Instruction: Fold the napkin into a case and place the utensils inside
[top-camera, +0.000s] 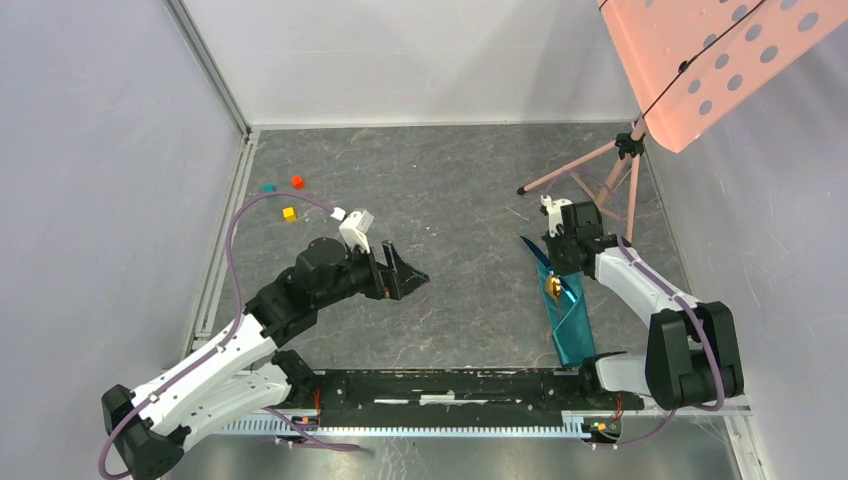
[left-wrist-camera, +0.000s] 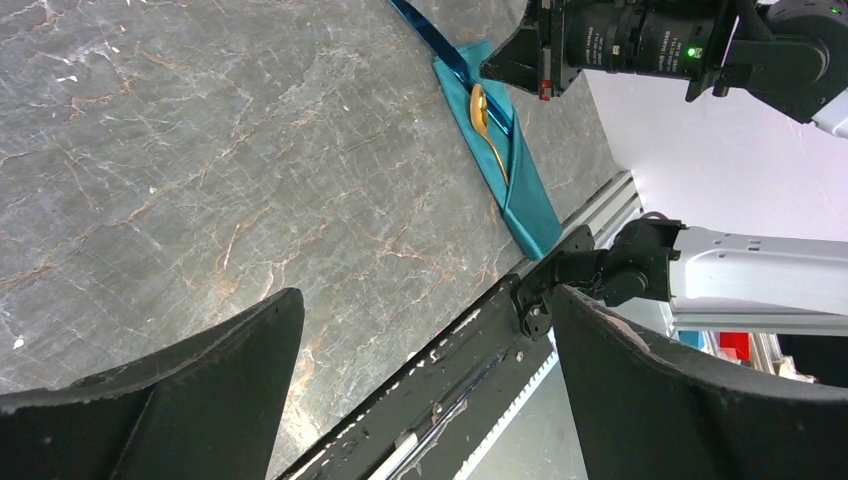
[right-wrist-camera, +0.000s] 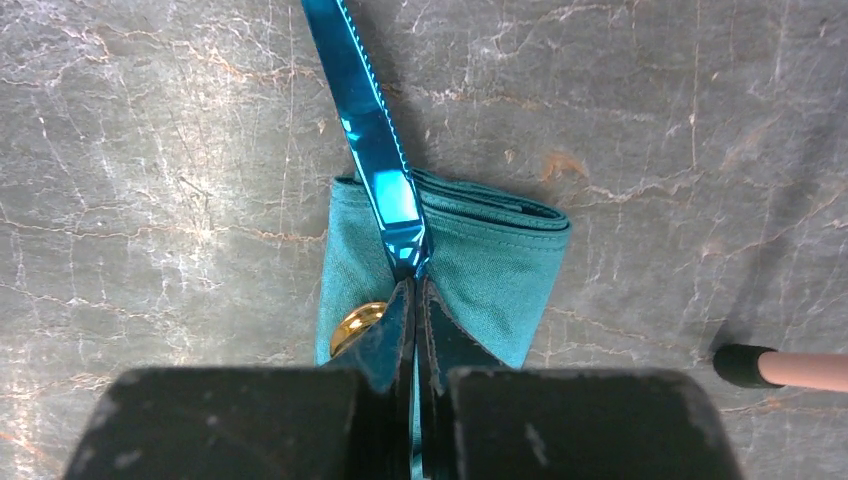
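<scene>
The teal napkin (top-camera: 571, 335) lies folded into a long narrow case near the right front of the table. Its layered open end faces away from the arms' base. A shiny blue knife (right-wrist-camera: 365, 110) runs over that end, one end sticking out past the cloth and the other running down into the fold. My right gripper is shut on the knife just over the napkin. Left of the knife, a gold spoon (left-wrist-camera: 479, 108) rests with its bowl showing and its handle end tucked under the fold. Over bare table at centre-left, my left gripper (top-camera: 408, 270) hangs open and empty.
Small red (top-camera: 297, 182), yellow (top-camera: 289, 214) and teal (top-camera: 268, 188) blocks sit at the back left. A pink tripod leg (right-wrist-camera: 815, 368) stands close to the right of the napkin. The table's middle is clear.
</scene>
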